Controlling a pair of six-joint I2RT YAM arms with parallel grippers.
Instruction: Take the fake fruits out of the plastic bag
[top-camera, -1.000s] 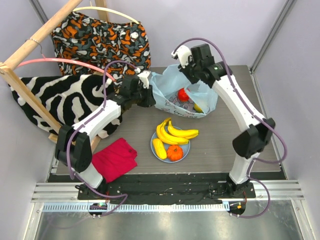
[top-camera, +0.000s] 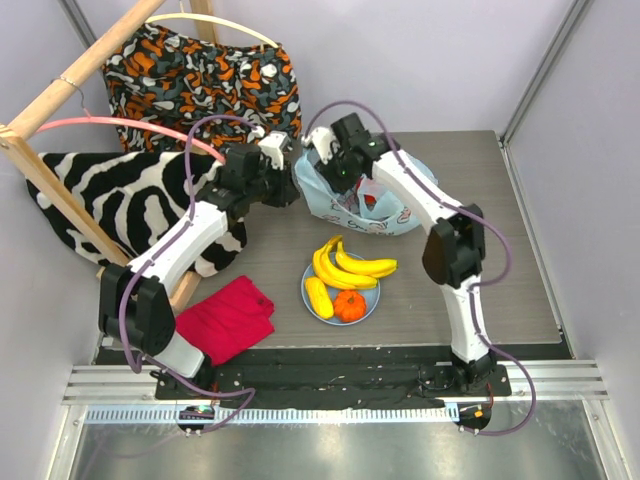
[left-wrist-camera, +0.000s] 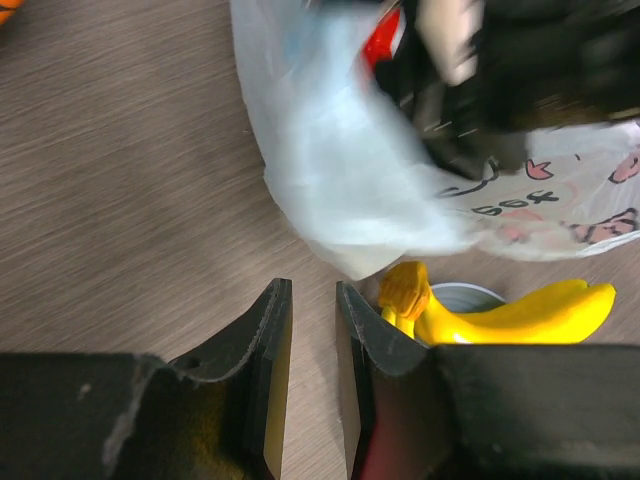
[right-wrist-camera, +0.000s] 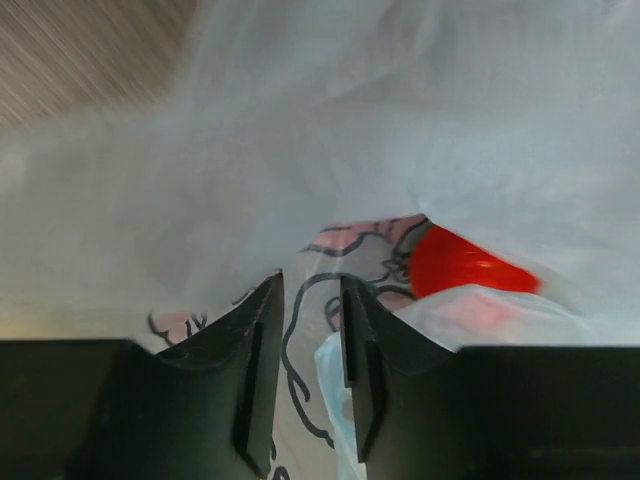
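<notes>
A pale blue plastic bag (top-camera: 330, 205) lies at the back of the table, its mouth partly spread. Red fruit (top-camera: 371, 192) shows inside it, and the right wrist view catches that red fruit (right-wrist-camera: 465, 268) between folds of plastic. My right gripper (top-camera: 345, 184) is over the bag's left side, its fingers (right-wrist-camera: 262, 360) parted with bag film beyond them. Just left of the bag hangs my left gripper (top-camera: 284, 195); its fingers (left-wrist-camera: 275, 370) stand apart with only tabletop between them. Any yellow fruit in the bag is hidden.
A blue plate (top-camera: 372, 299) in front of the bag carries bananas (top-camera: 362, 265), a long yellow fruit (top-camera: 319, 297) and an orange pumpkin (top-camera: 350, 306). A folded red cloth (top-camera: 228, 318) lies front left. Patterned cloths hang from a wooden rack at left. The table's right side is clear.
My right gripper has swung left across the bag, from its right side to its left. The left gripper has drawn slightly left, away from the bag's edge. Yellow fruit seen in the bag a second ago is now out of sight.
</notes>
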